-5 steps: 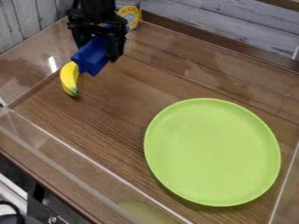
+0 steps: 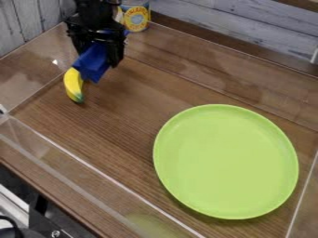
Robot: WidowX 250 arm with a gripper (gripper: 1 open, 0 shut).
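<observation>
The black robot gripper is at the upper left of the camera view, over a blue block that is tilted beside a yellow banana. The fingers are dark and small, and they grip the block. A large green plate lies at the lower right on the wooden table.
A can with a yellow label stands at the back, behind the gripper, near the wooden back wall. The middle of the table is clear.
The gripper and the blue block have shifted very slightly; the banana and plate are where they were.
</observation>
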